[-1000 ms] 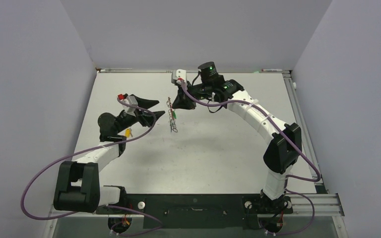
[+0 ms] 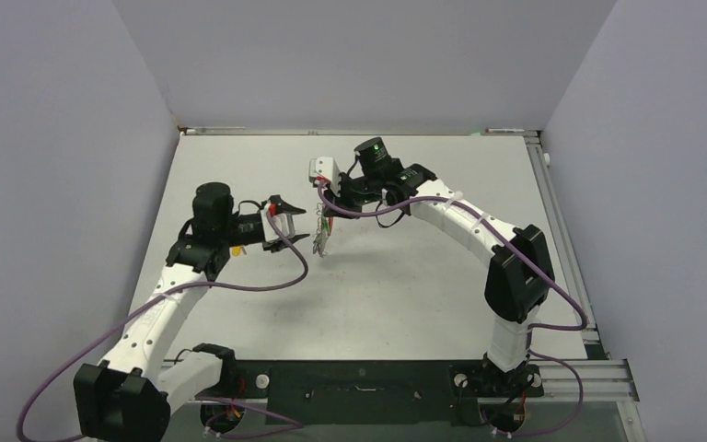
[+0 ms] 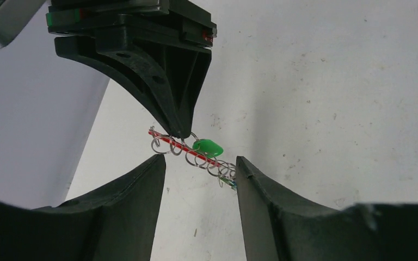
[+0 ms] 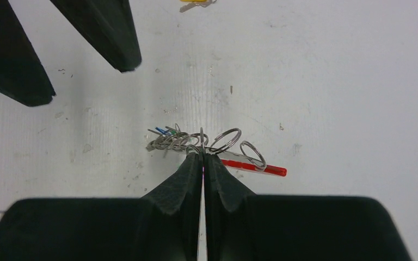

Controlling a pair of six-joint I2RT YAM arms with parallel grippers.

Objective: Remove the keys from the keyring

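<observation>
The keyring (image 2: 323, 232) hangs from my right gripper, which is shut on it: a bunch of wire rings with red, green and blue parts, as the left wrist view shows around the green piece (image 3: 207, 147). My left gripper is part open beside the keyring, its fingertips apart and short of the lower rings, which appear behind them from that camera. In the right wrist view the left fingers stand above the rings, clear of them.
A yellow tag with a key (image 4: 196, 4) lies on the white table (image 2: 396, 295) at the left, partly under my left arm in the top view. The table's front and right are clear. Walls stand at both sides.
My left arm has shifted and turned, its gripper now lower in the top view and facing the keyring. The right gripper and hanging keyring have moved slightly toward the front.
</observation>
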